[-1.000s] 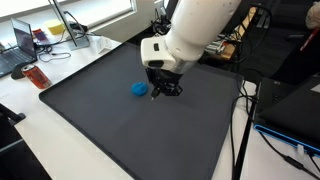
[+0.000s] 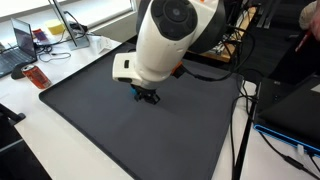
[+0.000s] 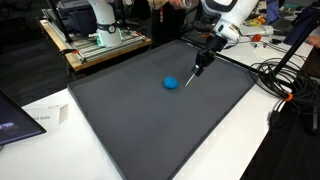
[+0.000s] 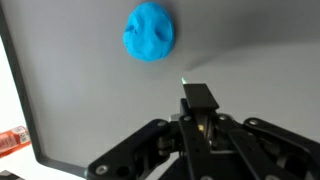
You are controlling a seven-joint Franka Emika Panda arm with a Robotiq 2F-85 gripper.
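Observation:
A blue clay-like lump [image 4: 149,31] lies on the dark table [image 3: 130,115]; in exterior view 2 the blue thing [image 3: 169,82] is whole, while in exterior view 1 the arm partly covers it. My gripper is shut on a thin stick whose pale tip [image 4: 183,80] pokes out past the fingers. From the side, the thin pale stick [image 3: 189,79] slants down from the gripper [image 3: 198,70], apart from the blue thing. Whether its tip touches the table I cannot tell. The fingers hide the stick's upper part.
An orange-red can [image 2: 37,77] stands off the table's far-left corner, by a laptop [image 2: 20,50]. Cables [image 3: 285,80] lie beyond one edge of the table. Most of the dark surface is clear.
Seen in exterior view 1, the arm has moved left, and the gripper now covers part of the blue thing that showed clearly before. The blue thing appears to have stayed in place.

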